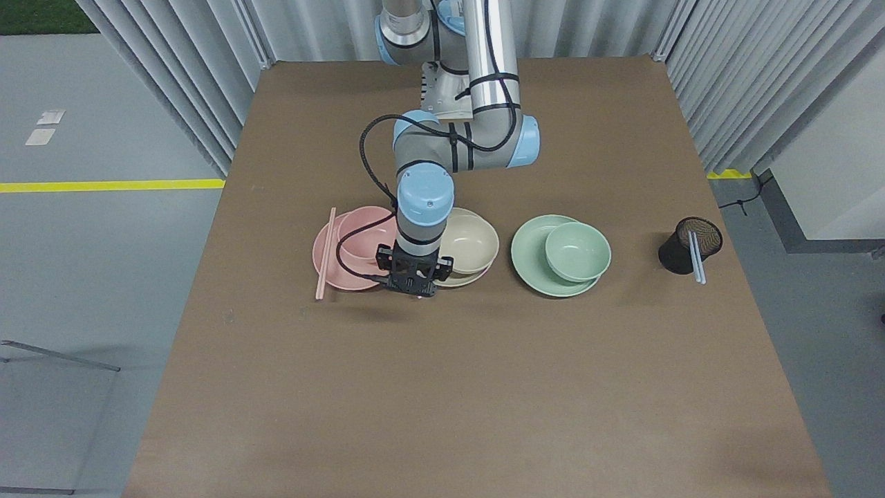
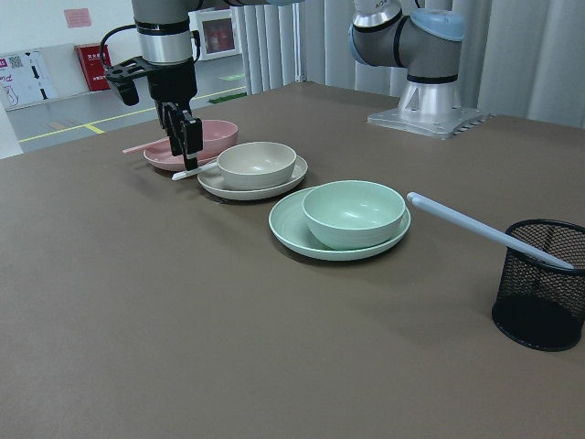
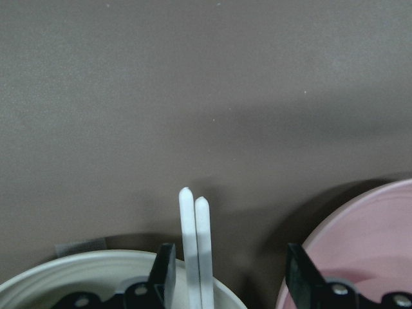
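Observation:
My gripper is open, lowered over two white chopsticks (image 3: 203, 244) lying on the cream plate beside the cream bowl (image 2: 256, 163); they stand between its fingers in the wrist view. In the front view the gripper hides most of them. The pink bowl (image 3: 370, 238) and plate, with pink chopsticks (image 1: 327, 253), sit to its left in the front view; the cream bowl (image 1: 469, 238) is on its right.
A green bowl (image 1: 578, 252) on a green plate (image 1: 531, 249) lies farther right, then a black mesh cup (image 1: 676, 257) with pale chopsticks (image 1: 697, 261). The table front (image 1: 473, 398) is clear.

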